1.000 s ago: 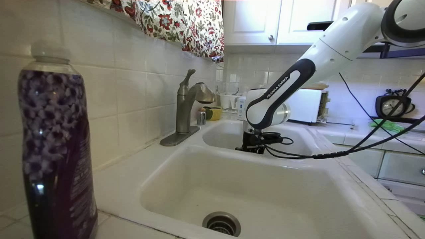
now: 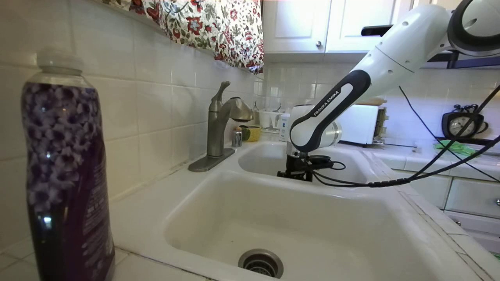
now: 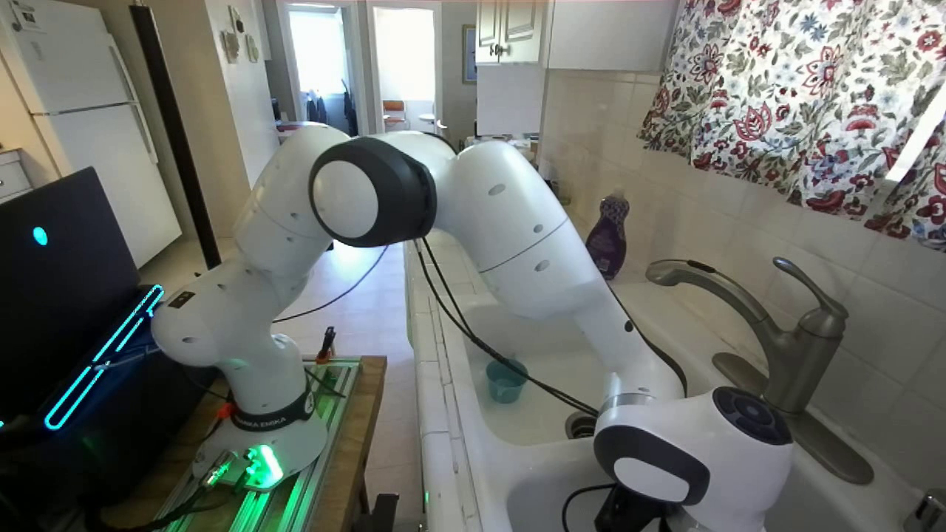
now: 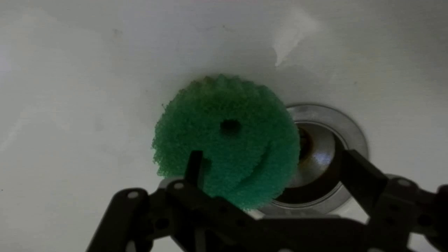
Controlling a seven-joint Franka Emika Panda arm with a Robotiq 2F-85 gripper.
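Observation:
A round green scrub sponge [image 4: 235,142] with a small hole and a curved slit lies at the bottom of a sink basin, beside the metal drain [image 4: 357,130] and partly overlapping its rim in the wrist view. Over it my gripper is open, its fingers wide apart. The left finger [image 4: 194,168] appears in front of the sponge's lower left part, while the right finger [image 4: 361,180] appears over the drain's right edge. Nothing is gripped. In exterior view 1 the gripper [image 2: 296,174] reaches down into the far basin [image 2: 262,159], whose front wall hides the sponge.
A divider [image 2: 262,180] separates the basins. The faucet [image 2: 216,126] stands by the tiled wall, with a purple bottle [image 2: 68,178] near the camera. A teal cup [image 3: 506,381] sits in the other basin. Cables [image 2: 389,183] hang from the arm.
The arm and gripper hold nearly the same place over the far basin as a second ago. No object has clearly moved.

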